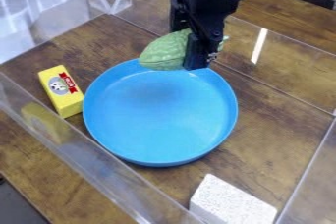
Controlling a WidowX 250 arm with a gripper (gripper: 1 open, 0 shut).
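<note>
My black gripper (197, 43) is at the top centre, shut on a pale green, rounded soft-looking object (165, 54), which it holds above the back part of a blue plate (157, 120). The plate looks empty beneath it. The fingertips are partly hidden by the object.
A yellow box (62, 90) with a logo lies left of the plate. A white block (233, 206) is at the bottom right. Clear panels edge the wooden table (269, 105), which is bare to the right of the plate.
</note>
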